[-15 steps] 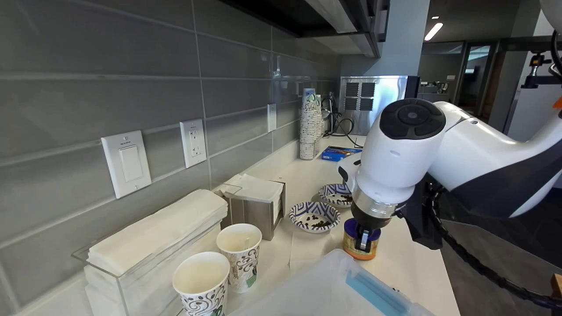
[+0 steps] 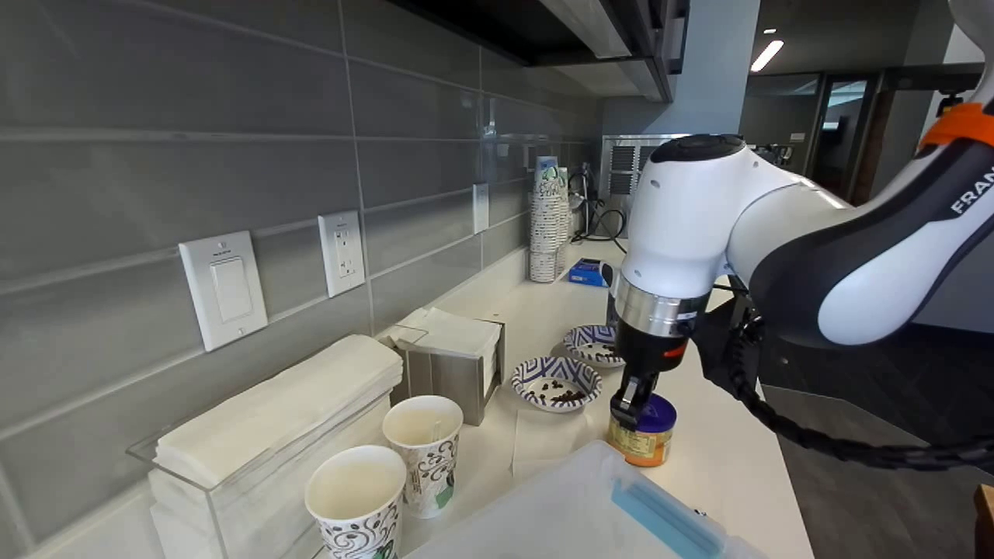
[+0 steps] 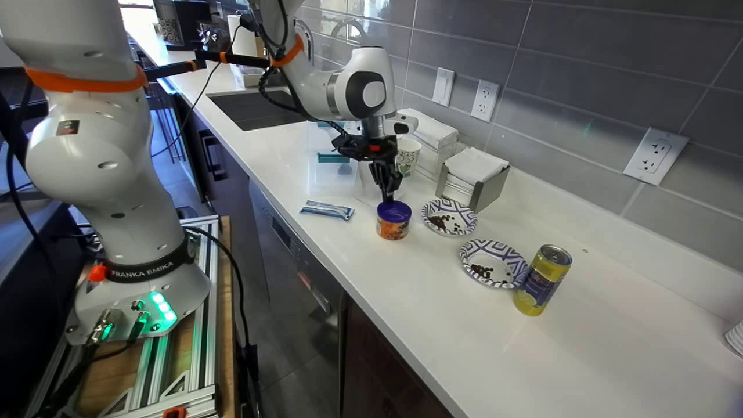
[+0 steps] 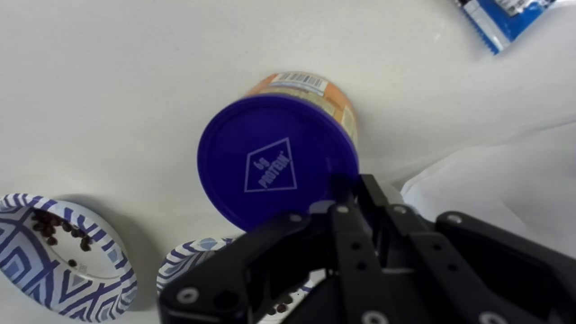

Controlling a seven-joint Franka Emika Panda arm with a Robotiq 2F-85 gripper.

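A round tub with an orange label [image 2: 643, 447] and a purple lid [image 4: 270, 162] stands upright on the white counter. My gripper [image 2: 626, 418] comes down onto the lid's edge on the side facing the clear plastic box. In the wrist view the gripper has its narrow black fingers close together at the lid's rim, shut on that edge; the exact contact is dark and partly hidden. The second exterior view shows the lid still seated on the tub [image 3: 393, 224].
Two patterned bowls [image 3: 449, 217] [image 3: 494, 263] with dark bits stand close to the tub, near a yellow can [image 3: 543, 280]. A blue-wrapped bar [image 3: 327, 209] lies near the front edge. Paper cups [image 2: 424, 456], napkin holders and a clear box [image 2: 568, 512] fill the other side.
My gripper has swung from the tub's near side to the lid's left edge in the first exterior view, and the wrist has become more upright. The tub has stayed in almost the same place.
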